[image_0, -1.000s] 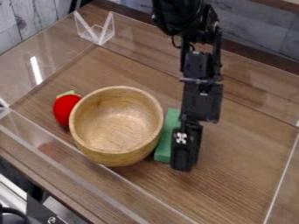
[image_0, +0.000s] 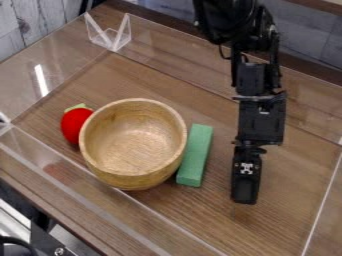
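Note:
A tan round bowl (image_0: 131, 140) sits left of centre on the wooden table (image_0: 160, 220). A red tomato-like item with a green top (image_0: 75, 126) lies at its left. A green block (image_0: 197, 157) lies just right of the bowl. My black gripper (image_0: 245, 193) is low over the table right of the green block, apart from it; whether it is open or shut cannot be seen clearly.
A clear plastic item (image_0: 110, 30) stands at the back left near the table's edge. The back middle and the front right of the table are clear.
My gripper moved right from over the green block. The green block is now uncovered; the bowl looks unmoved.

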